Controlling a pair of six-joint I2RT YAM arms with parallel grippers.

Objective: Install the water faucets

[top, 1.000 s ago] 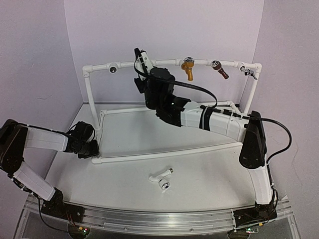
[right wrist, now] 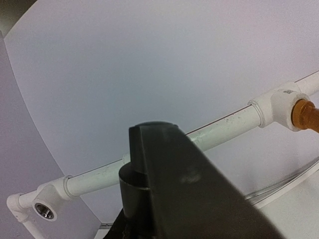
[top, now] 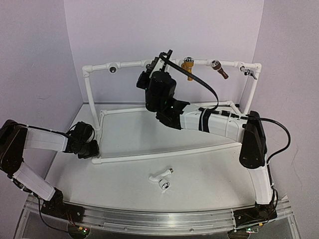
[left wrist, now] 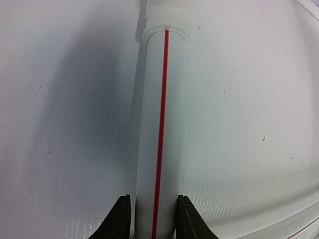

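Note:
My left gripper is closed around a white pipe [left wrist: 162, 124] with a red stripe, its fingers [left wrist: 117, 219] on both sides, at the frame's lower left corner. At the upper rail, my right gripper [top: 152, 65] is raised by the second tee from the left. In the right wrist view, a dark grey faucet-like piece [right wrist: 189, 189] fills the lower middle. It covers that tee and nearly all of my right fingers, so their grip cannot be judged. A white faucet [top: 161, 178] lies on the table in front of the frame.
Along the rail hang a yellow faucet [top: 188, 67], a brown faucet [top: 219, 69] and a silver faucet [top: 248, 72]. The leftmost tee [right wrist: 50, 198] has an empty threaded socket. Free table surrounds the white faucet. My right forearm [top: 214, 123] crosses above the frame.
My right gripper has turned clockwise in the top view, its upper end swinging from left to right near the same tee. The left arm and the white faucet are still.

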